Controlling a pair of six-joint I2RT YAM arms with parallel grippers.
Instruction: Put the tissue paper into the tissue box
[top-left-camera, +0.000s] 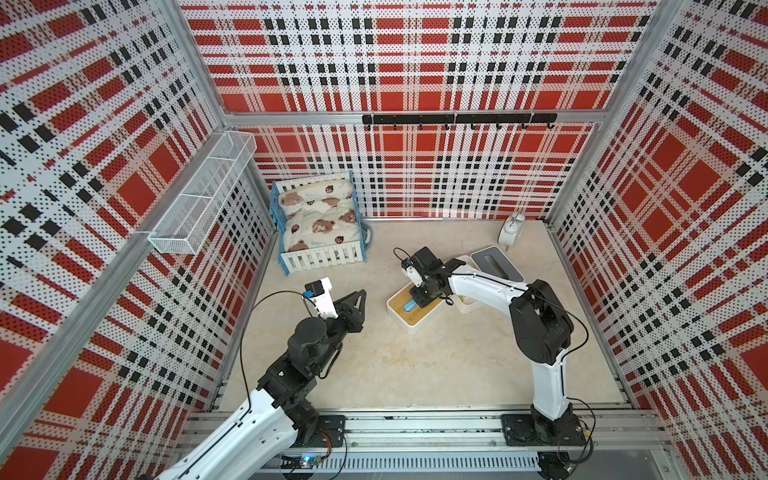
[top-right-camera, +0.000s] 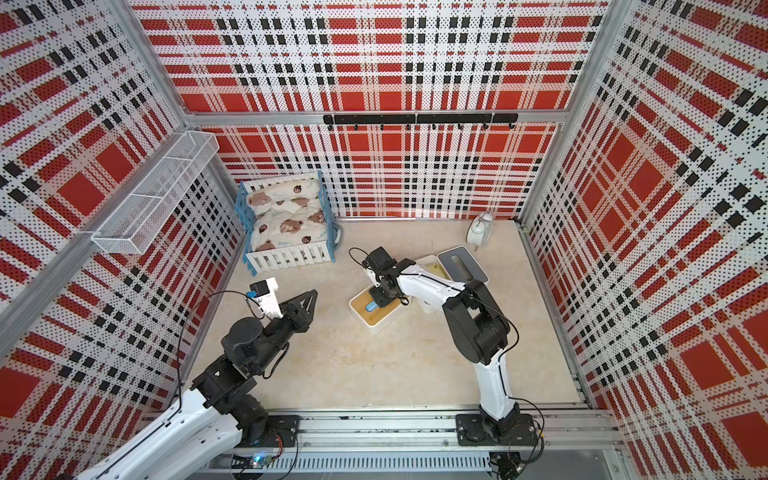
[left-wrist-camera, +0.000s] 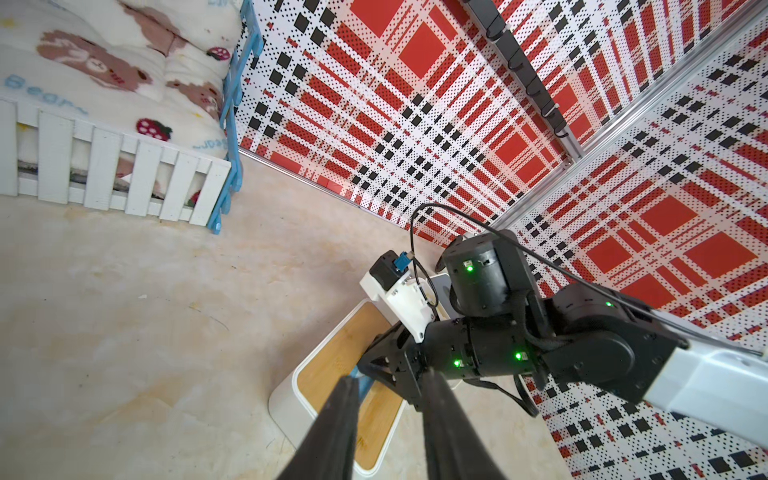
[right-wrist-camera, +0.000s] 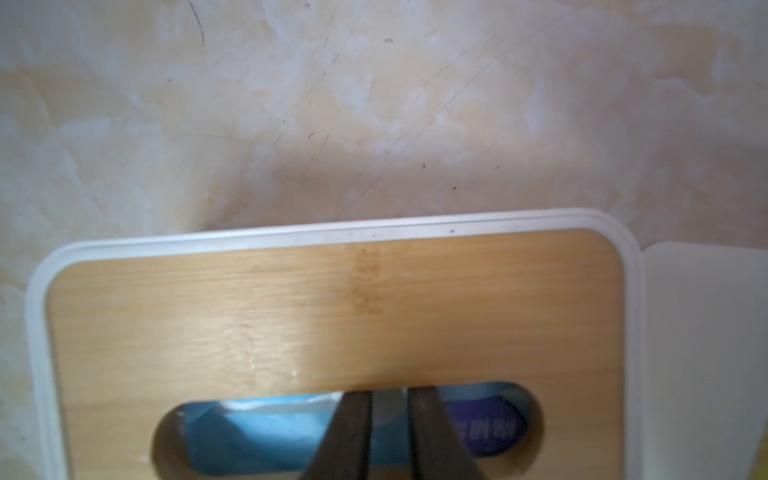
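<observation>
A white tissue box with a wooden lid (top-left-camera: 400, 309) stands mid-table. Blue tissue paper (right-wrist-camera: 264, 432) shows in the lid's slot, with a darker blue patch at its right end in the right wrist view. My right gripper is down at that slot, its fingertips close together and part open. Whether it grips the tissue cannot be told. My left gripper (top-left-camera: 360, 304) hangs over the table left of the box, part open with nothing seen between its fingers.
Beside the box on the right stand a pale container and a grey-lidded one (top-left-camera: 488, 262). A white object (top-left-camera: 510, 230) stands at the back right, a toy crib (top-left-camera: 320, 254) at the back left. The front of the table is clear.
</observation>
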